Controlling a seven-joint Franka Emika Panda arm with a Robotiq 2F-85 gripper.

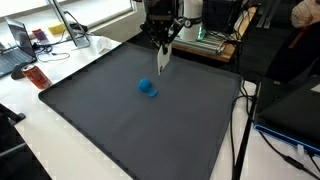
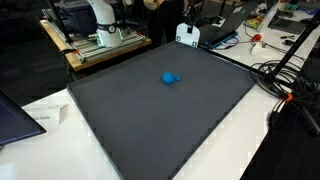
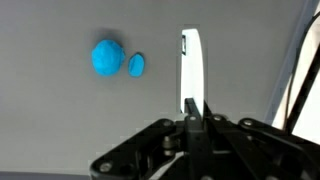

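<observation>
My gripper is shut on a long white piece that shows narrow in the wrist view and points away from the fingers. In exterior view 1 the white piece hangs beneath the gripper, up and to the right of a blue ball. A small flat blue piece lies close beside the blue ball. Both blue things rest on the dark board, apart from the white piece. From the second exterior view, a broader white shape appears at the board's far edge.
The grey-black board is mostly bare around the blue things. An orange-red can stands off its left edge. Cables lie beside the board, and a wooden-edged stand is behind it.
</observation>
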